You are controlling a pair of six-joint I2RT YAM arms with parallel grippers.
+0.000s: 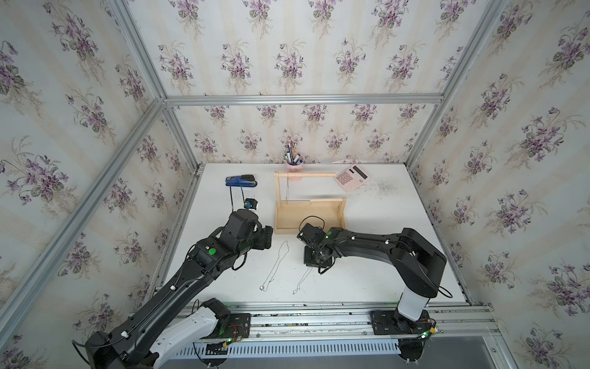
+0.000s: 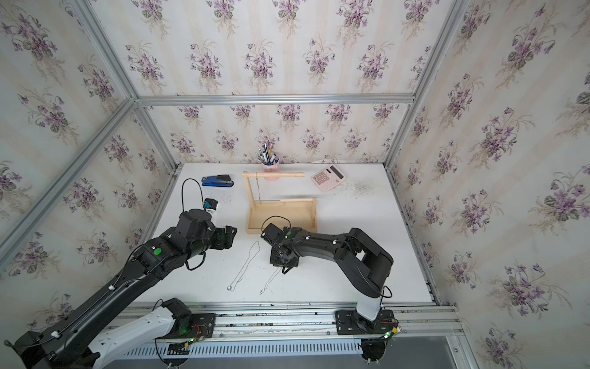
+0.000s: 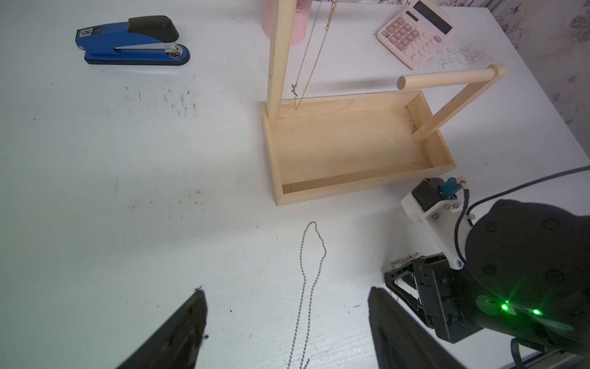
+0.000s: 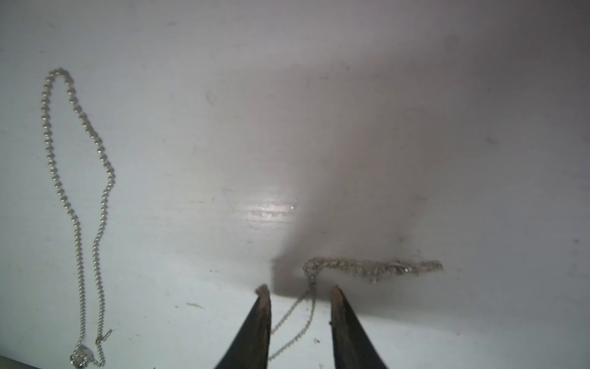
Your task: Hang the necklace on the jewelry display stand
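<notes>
A bead-chain necklace (image 3: 301, 276) with a pendant lies loosely looped on the white table. Right of it lies a second, finer necklace (image 4: 375, 268), bunched at one end; my right gripper is low over it, part open, the chain visible between its fingertips. My left gripper is open, raised over the table left of the first necklace. The wooden display stand (image 3: 356, 141), a tray with posts and bars, stands behind both; a chain with a pendant (image 3: 310, 61) hangs at its left bar.
A blue stapler (image 1: 241, 180) lies at the back left, a pink pen cup (image 1: 294, 166) behind the stand, a pink calculator (image 1: 351, 178) at the back right. The table's front left and right side are clear.
</notes>
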